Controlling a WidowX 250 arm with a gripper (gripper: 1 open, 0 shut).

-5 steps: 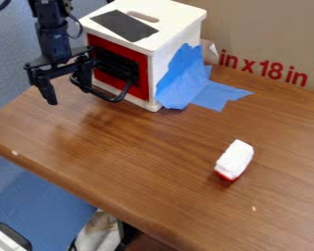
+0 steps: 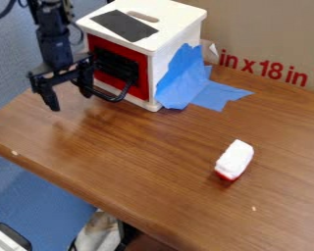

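Observation:
My black gripper is at the upper left, low over the table in front of a white box with a red front and a black bar handle. The gripper sits at the handle's left end; I cannot tell whether it touches it or how its fingers stand. A white block with a red underside lies on the right of the table.
Blue tape or sheet lies beside the box. A cardboard box stands behind. The middle and front of the wooden table are clear, with its left edge dropping to blue flooring.
My gripper has shifted slightly to the right since a second ago. The objects look unmoved.

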